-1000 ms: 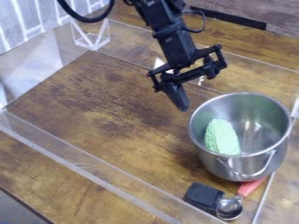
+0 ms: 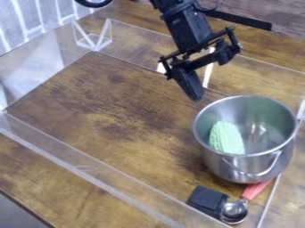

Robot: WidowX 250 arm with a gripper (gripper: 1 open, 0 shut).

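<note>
A black robot gripper (image 2: 188, 80) hangs from the arm at the upper centre, above the wooden table and behind the steel pot. Its fingers point down, and nothing clear shows between them; how far apart they stand is hard to tell. The steel pot (image 2: 263, 160) stands at the right, holding a pale green, ridged object (image 2: 226, 136), possibly a toy corn cob.
A black block (image 2: 209, 199) and a metal scoop (image 2: 234, 211) with a red handle lie in front of the pot. Clear plastic edges (image 2: 107, 164) border the work area. The left and middle of the wooden table (image 2: 95, 107) are bare.
The gripper has moved slightly up and to the right over the last second. The pot and the other objects stay in place.
</note>
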